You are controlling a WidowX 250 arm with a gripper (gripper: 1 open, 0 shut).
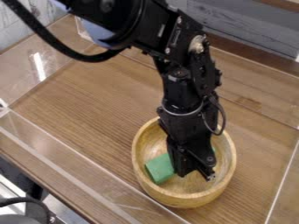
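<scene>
A round tan bowl (162,194) stands on the wooden table, with a green block (159,169) lying in its left part. The black arm comes down from the top, and my gripper (194,166) is down inside the bowl, just right of the block and partly over it. The fingertips look close together, shut, with nothing clearly between them; whether they touch the block cannot be told.
Wooden table (82,105) is clear left of the bowl and to its right. A raised grey wall runs along the back. The table's edge with clear strips runs along the lower left, with cables beyond it.
</scene>
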